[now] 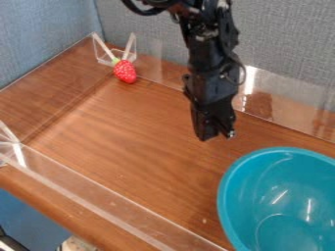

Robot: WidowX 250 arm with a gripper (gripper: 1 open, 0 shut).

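Note:
The black arm hangs down from the top centre, its gripper (214,127) above the wooden tray floor, up and to the left of the turquoise bowl (241,201). The gripper looks shut, with nothing visible between its fingers. A red strawberry (124,71) lies at the back left of the wooden surface (131,147), well away from the gripper.
Clear plastic walls edge the tray along the back and the front left, with clear bracket pieces (22,157) at the left. The bowl fills the lower right. The middle and left of the wooden floor are otherwise clear. Grey fabric panels stand behind.

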